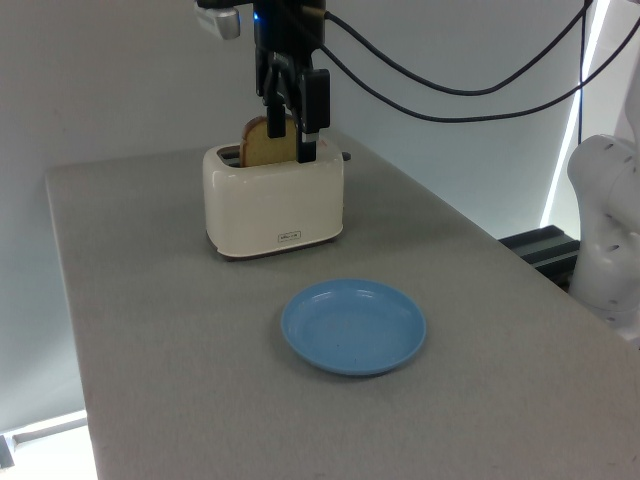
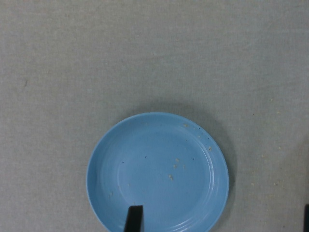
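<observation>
A slice of bread (image 1: 258, 148) stands up out of a white toaster (image 1: 271, 210) at the back of the table. Just above the toaster is my black gripper (image 1: 291, 142), its fingers apart and overlapping the bread in the top view; whether they touch it is unclear. In the wrist view the fingers (image 2: 134, 218) are wide apart at the bottom edge, with nothing visible held between them. A blue plate (image 1: 353, 325) lies in front of the toaster; in the wrist view the plate (image 2: 157, 164) shows small crumbs.
The grey tabletop (image 1: 170, 370) is clear at the left and front. A white robot body (image 1: 605, 230) stands beyond the right edge. Black cables hang from the arm toward the upper right.
</observation>
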